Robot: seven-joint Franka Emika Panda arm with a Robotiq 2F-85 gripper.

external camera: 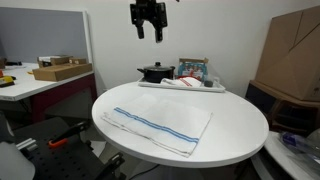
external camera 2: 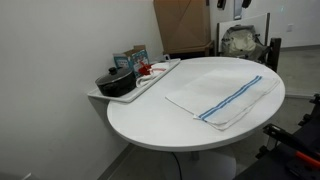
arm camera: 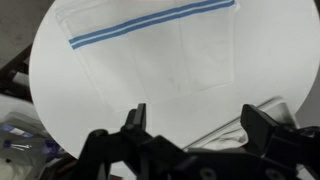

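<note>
A white towel with a blue stripe (external camera: pixel 158 124) lies spread flat on the round white table (external camera: pixel 235 125); the wrist view also shows the towel (arm camera: pixel 165 65). High above the table, toward its back, my gripper (external camera: pixel 149 38) stands open and empty, well clear of everything. In the wrist view its two dark fingers are wide apart, with the gripper over the table's surface. At the top edge of the second exterior view, the fingertips (external camera 2: pixel 221 5) just show.
At the table's back edge a white tray (external camera 2: pixel 128 97) carries a black lidded pot (external camera 2: pixel 115 80), a red-and-white cloth (external camera 2: pixel 153 73) and a colourful box (external camera 2: pixel 132 57). Cardboard boxes (external camera: pixel 62 70) stand on a side bench. The table's right side is bare.
</note>
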